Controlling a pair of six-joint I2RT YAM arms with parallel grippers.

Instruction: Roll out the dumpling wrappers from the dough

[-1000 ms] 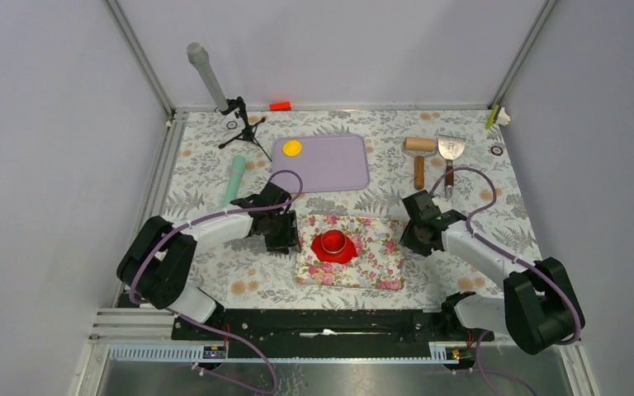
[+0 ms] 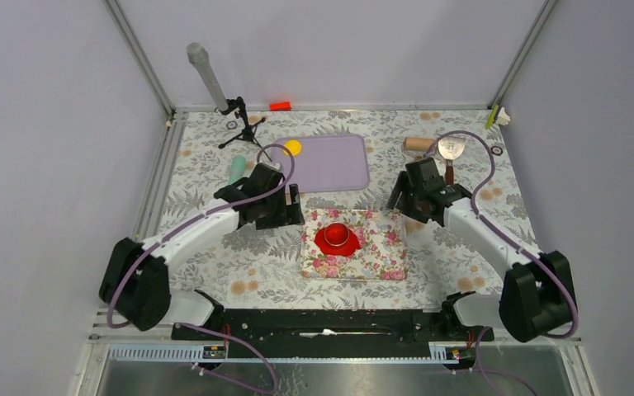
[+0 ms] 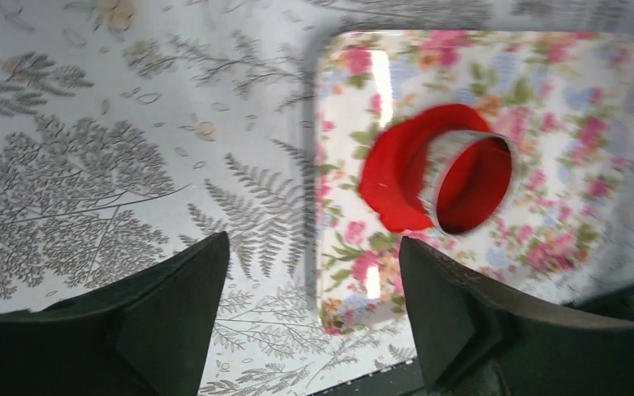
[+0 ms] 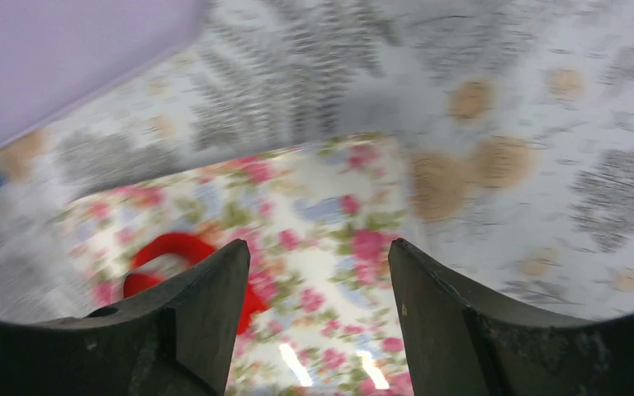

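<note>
A floral board [image 2: 374, 256] lies front centre. On it, a flat red piece [image 3: 384, 181] carries a red-lined cup or ring cutter [image 2: 336, 234] with a metal rim [image 3: 446, 157]. My left gripper [image 2: 293, 202] is at the board's back left corner, fingers apart, nothing between them. My right gripper [image 2: 398, 196] is at the back right corner, open and empty; its view is blurred.
Behind are a lilac tray [image 2: 326, 161] with a yellow piece [image 2: 292, 147], a green rod [image 2: 237, 168], a wooden roller [image 2: 419, 143] and a spatula [image 2: 451, 147]. A microphone stand [image 2: 244, 124] stands back left.
Both arms have moved away from the board's side edges toward the back and appear raised. The board has shifted slightly toward the back and right since about a second ago.
</note>
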